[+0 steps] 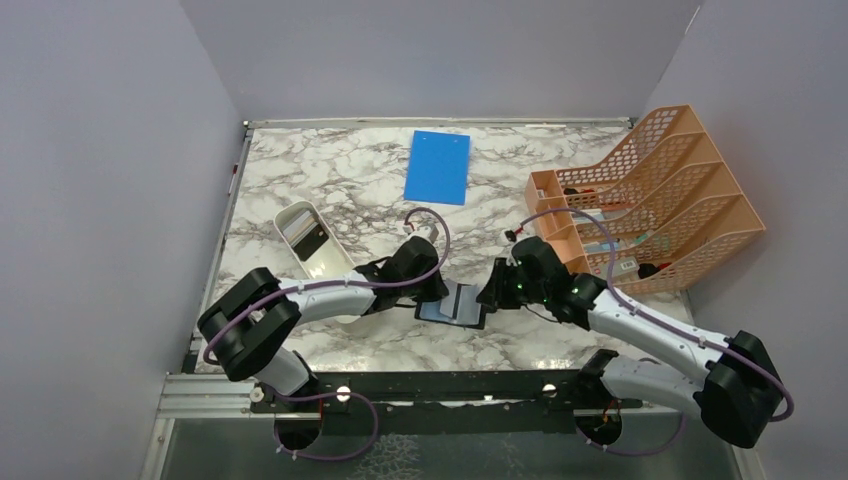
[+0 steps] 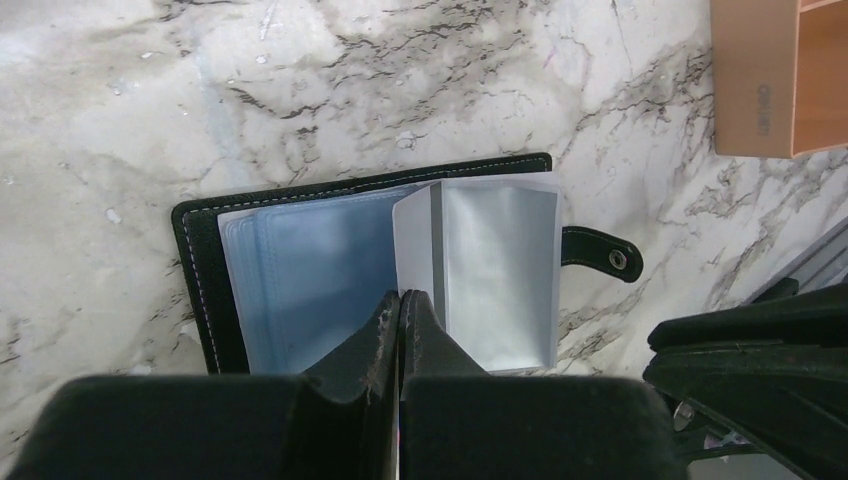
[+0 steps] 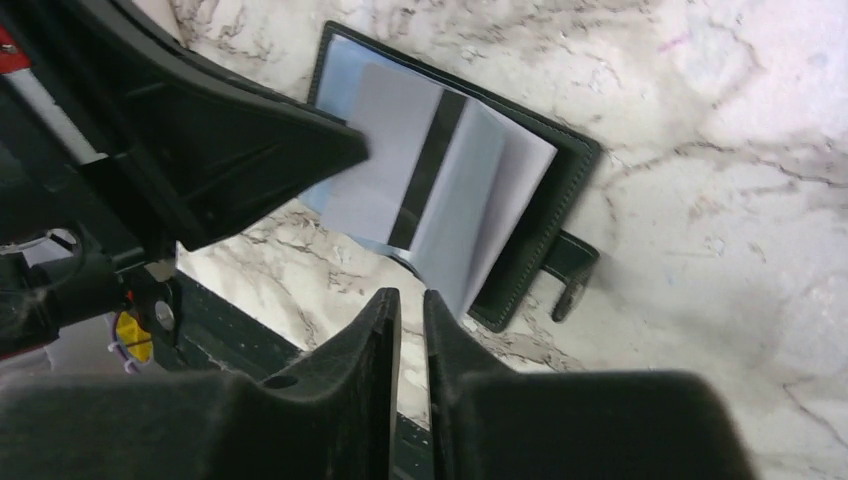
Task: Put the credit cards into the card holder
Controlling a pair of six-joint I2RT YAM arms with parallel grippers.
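The black card holder [image 2: 360,186] lies open on the marble table, its clear bluish sleeves [image 2: 320,270] facing up. A white card with a dark stripe [image 3: 378,170] sits partly in a clear sleeve [image 2: 503,260], its left side tilted up. My left gripper is shut on that card's left edge, as far as the views show; its fingertip hides part of the edge. At the holder's right side, my right gripper stands slightly open, an empty narrow gap between its fingers. In the right wrist view the sleeve bulges near these fingers.
A white tray [image 1: 338,268] with cards in it stands at left behind my left arm. Toward the back lies a blue sheet [image 1: 437,167]. An orange rack [image 1: 690,150] with several items fills the right side. The back left of the table is otherwise clear.
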